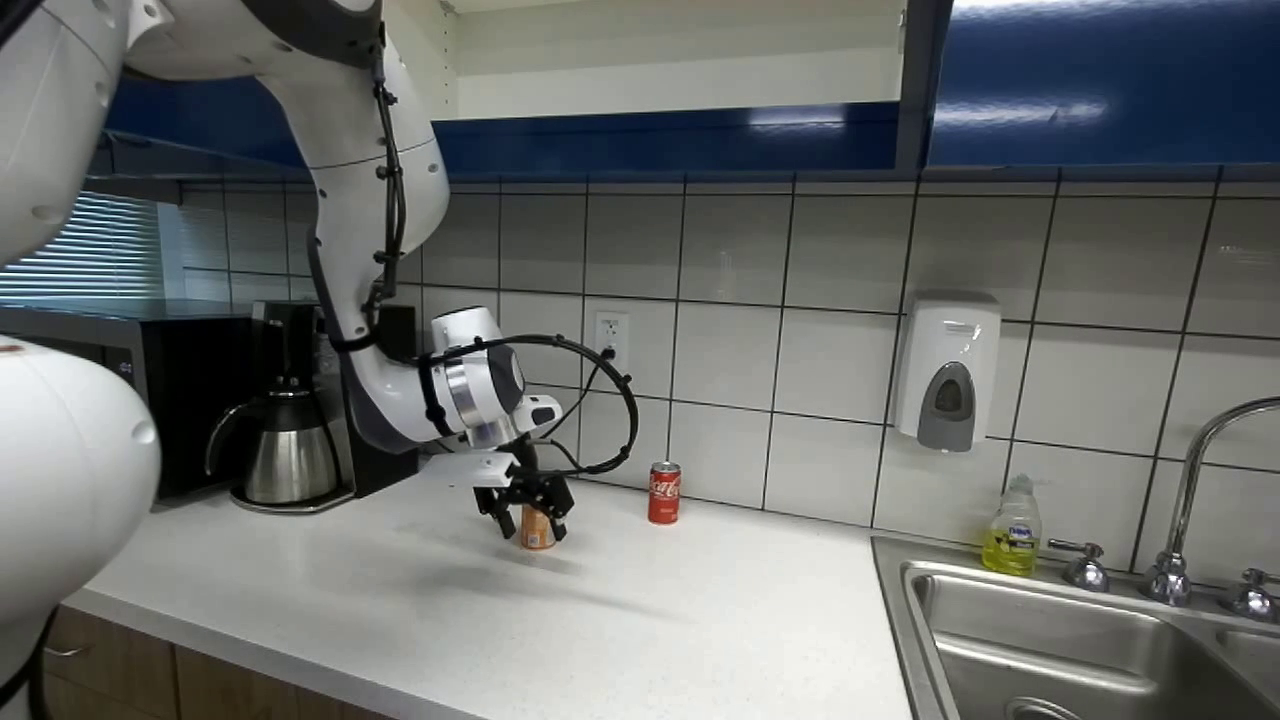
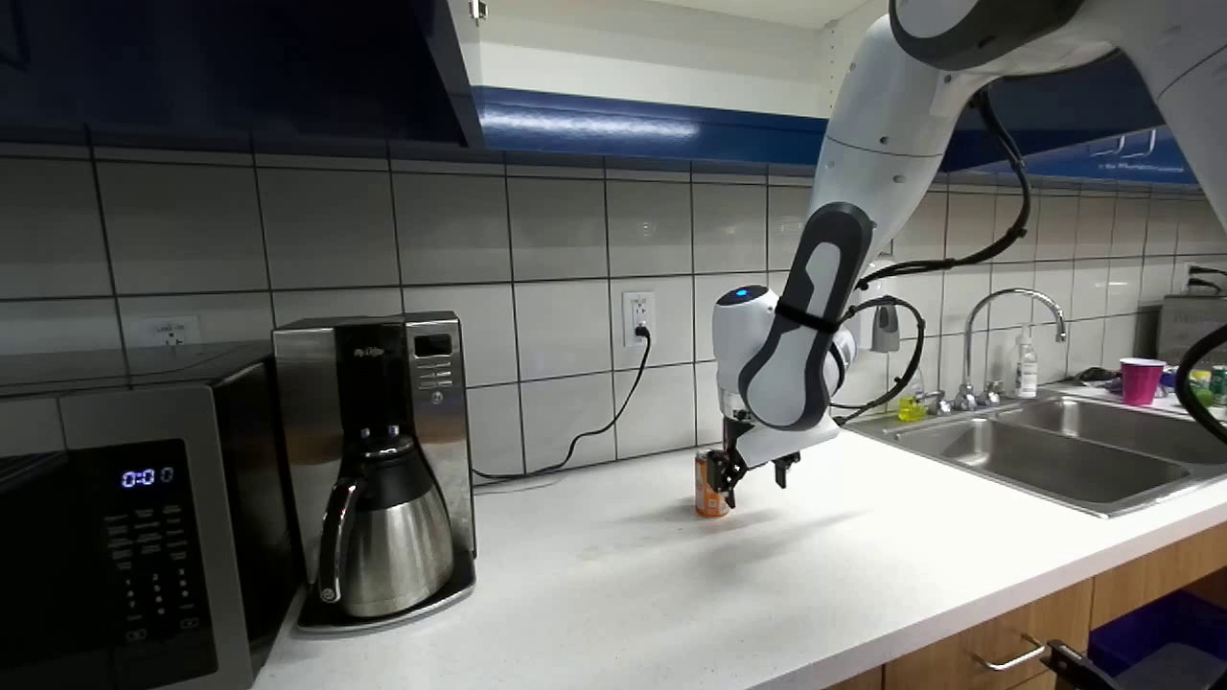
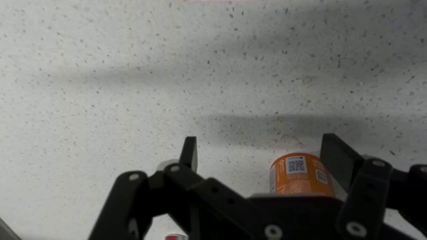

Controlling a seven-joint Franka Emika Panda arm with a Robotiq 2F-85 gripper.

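Note:
An orange can (image 1: 537,529) stands upright on the white counter, partly behind my gripper (image 1: 530,522) in exterior view 1. In exterior view 2 the same can (image 2: 709,488) is just left of and behind the gripper (image 2: 759,483). My gripper is open in the wrist view. There the orange can (image 3: 301,176) sits between the fingers in the picture, close to the right finger (image 3: 340,160) and well off the left one; its upper part is hidden by the gripper body. Whether finger and can touch, I cannot tell. A red Coca-Cola can (image 1: 663,493) stands apart, near the tiled wall.
A coffee maker (image 2: 443,345) with a steel carafe and a black microwave (image 2: 138,517) stand at the left. The sink (image 1: 1080,636), a dish soap bottle (image 1: 1014,528) and faucet (image 1: 1182,504) are at the right. The counter's front and middle are clear.

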